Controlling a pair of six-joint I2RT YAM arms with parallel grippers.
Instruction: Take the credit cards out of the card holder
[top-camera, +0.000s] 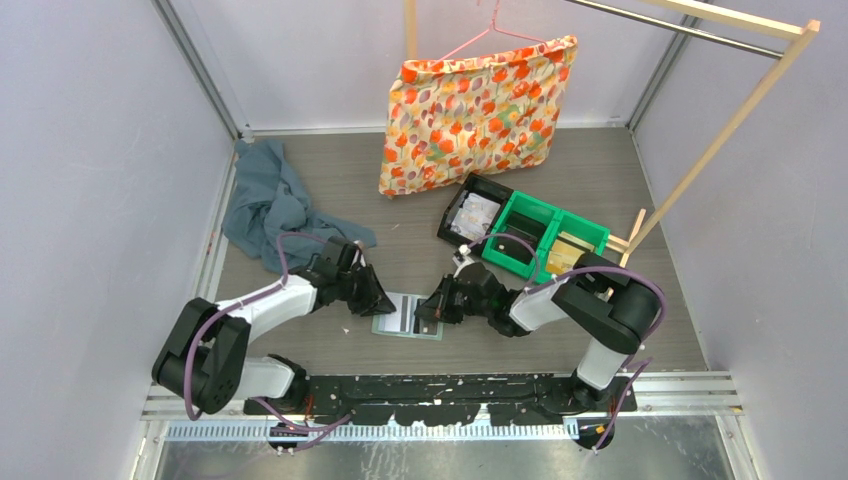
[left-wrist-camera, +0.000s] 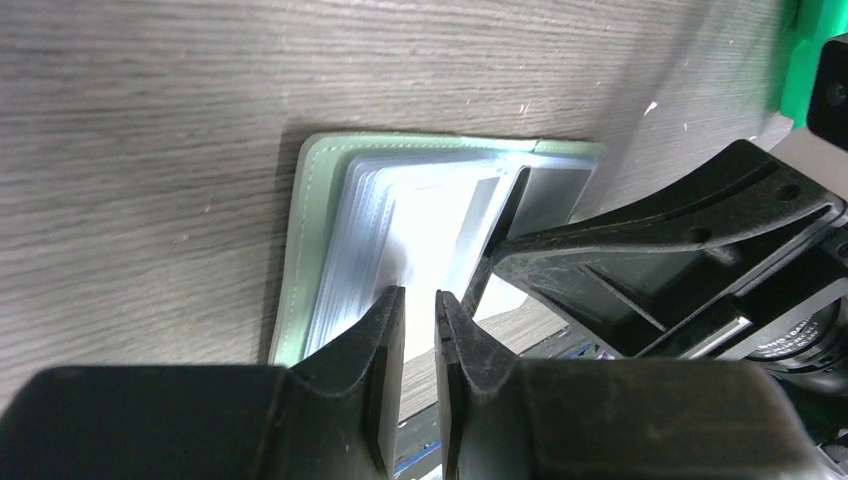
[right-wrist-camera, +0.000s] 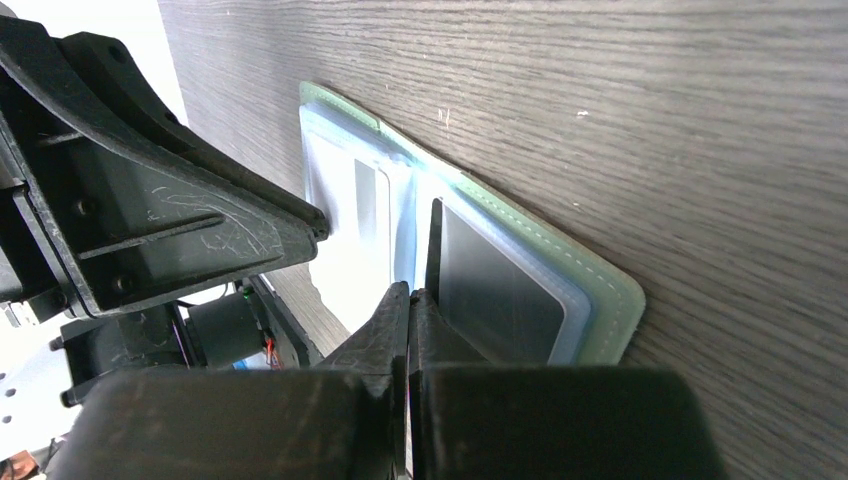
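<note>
The pale green card holder (top-camera: 406, 330) lies open on the table between my two grippers. Its clear sleeves show white cards (left-wrist-camera: 420, 240) and dark grey cards (right-wrist-camera: 500, 290). My left gripper (top-camera: 381, 308) is low at its left part; in the left wrist view its fingertips (left-wrist-camera: 450, 330) are a narrow gap apart over the white sleeve, with no card visible between them. My right gripper (top-camera: 430, 314) is low at the right part; in the right wrist view its fingertips lie close together by the dark card, with nothing visible between them.
Black and green bins (top-camera: 565, 222) stand to the back right, close behind my right arm. A blue-grey cloth (top-camera: 265, 205) lies at the back left. A flowered fabric (top-camera: 470, 120) hangs at the back. The table left and right of the holder is mostly clear.
</note>
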